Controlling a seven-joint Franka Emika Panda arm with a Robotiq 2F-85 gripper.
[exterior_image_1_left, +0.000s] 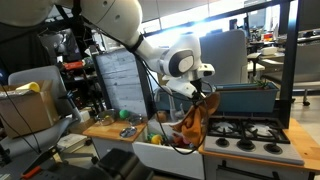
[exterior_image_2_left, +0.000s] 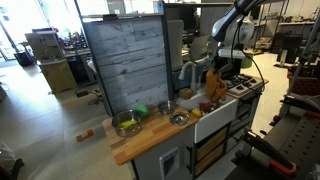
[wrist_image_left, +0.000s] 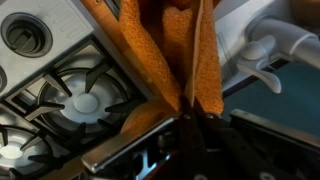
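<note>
An orange-brown cloth hangs in a bunched drape beside the stove, its lower part over the sink's edge. In the wrist view the cloth narrows to a pinched fold at my gripper, which is shut on it. Exterior view 2 also shows the cloth drooping over the sink area. My gripper is above the counter, close to the left side of the stove; its fingertips are small and partly hidden by the cloth there.
The black-grated gas stove lies right of the cloth. A white faucet stands close by in the wrist view. Left of the white sink, metal bowls sit on the wooden counter. A blue-green box stands behind the stove.
</note>
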